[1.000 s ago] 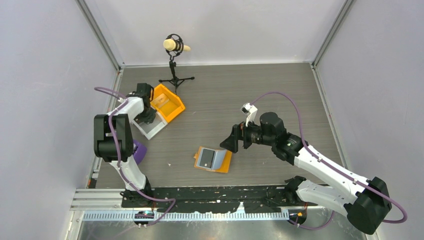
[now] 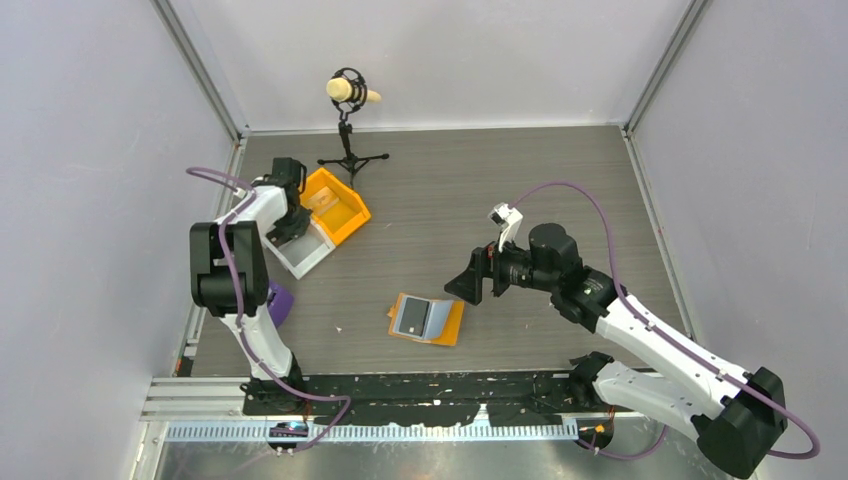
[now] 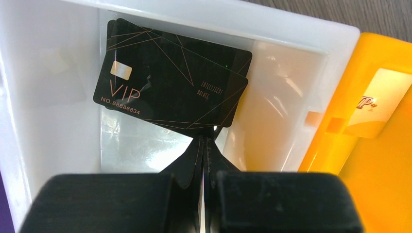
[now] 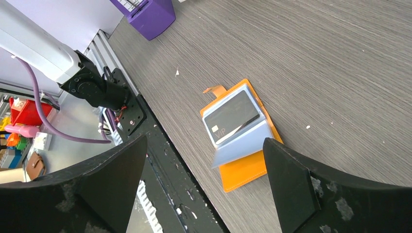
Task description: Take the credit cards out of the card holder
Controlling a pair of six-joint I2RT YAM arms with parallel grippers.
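Observation:
The card holder (image 4: 247,173), orange with clear sleeves, lies open on the table. A dark card (image 4: 232,118) shows in its sleeve. Black VIP cards (image 3: 170,80), overlapping, are inside the white bin (image 3: 53,77). My left gripper is shut over that bin, its tips meeting the lower edge of the cards; whether an edge sits between them I cannot tell. My right gripper (image 2: 470,287) hovers near the holder's right side, open and with nothing between its fingers.
An orange bin (image 2: 345,213) adjoins the white one, a card inside it. Close to the left arm's base is a purple object (image 2: 280,303). A small black tripod (image 2: 352,162) stands at the back. The table's middle and back right are clear.
The left arm has shifted slightly toward the back over the white bin. My right arm has moved a little to the right. The card holder has stayed put.

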